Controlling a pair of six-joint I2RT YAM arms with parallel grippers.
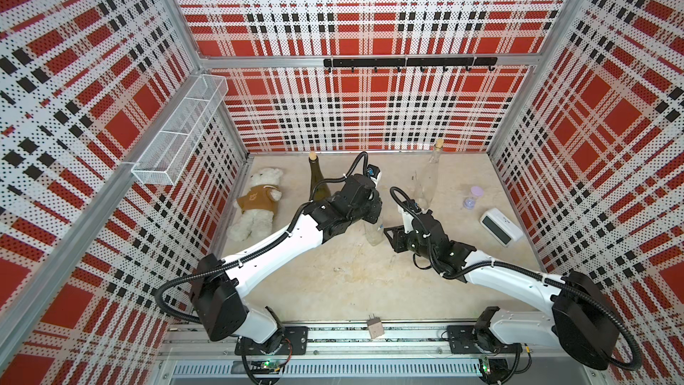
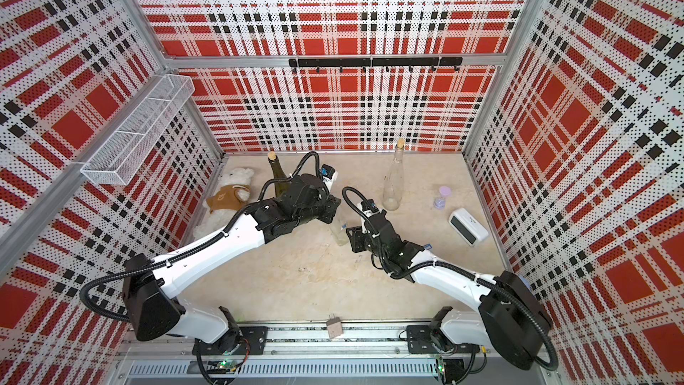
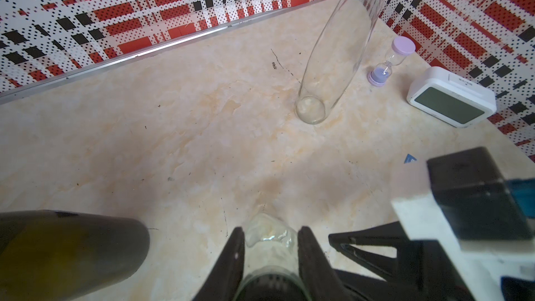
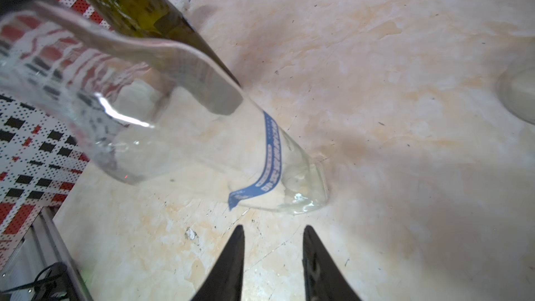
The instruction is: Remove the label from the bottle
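A clear bottle (image 4: 184,128) with a blue-printed strip of label (image 4: 270,156) near its base is held by my left gripper, shut on its upper part; in the top views it sits under that gripper (image 1: 370,210), mostly hidden. My right gripper stands open just to the right of the bottle's lower part, nothing between its fingers; in the right wrist view the bottle's base lies above its fingertips.
A green bottle (image 1: 319,189) stands just left; a taller clear bottle (image 2: 392,185) behind right, with an hourglass (image 2: 440,199) and a white clock (image 2: 467,226). A teddy bear (image 1: 253,206) lies far left.
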